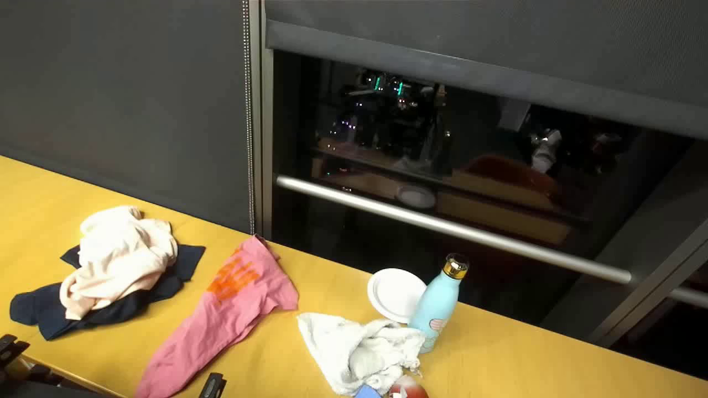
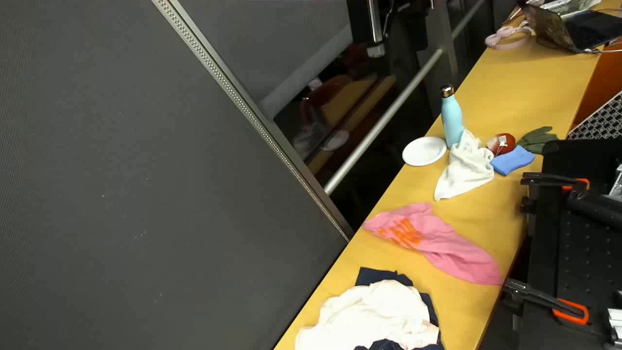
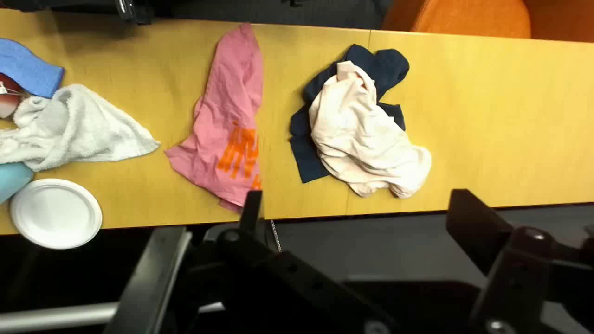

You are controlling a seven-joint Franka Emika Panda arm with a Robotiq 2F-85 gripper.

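Note:
Wide apart in the wrist view, the fingers of my gripper stand open above the table's window-side edge, with nothing between them. A crumpled cream cloth (image 3: 364, 131) lies on top of a dark navy cloth (image 3: 309, 158) on the table. Beside that pile, a pink garment with an orange print (image 3: 231, 117) is stretched across the table's width. A white towel (image 3: 83, 131) lies bunched farther along, touching a light blue bottle (image 1: 438, 302) that stands upright. In exterior view 2, part of the arm (image 2: 364, 23) shows at the top; the fingertips cannot be made out there.
A white plate (image 2: 423, 151) lies by the bottle, at the window edge. Near the towel are a red round object (image 2: 501, 143), a blue cloth (image 2: 513, 160) and a green item (image 2: 537, 140). Bare table (image 3: 506, 119) extends past the cream cloth.

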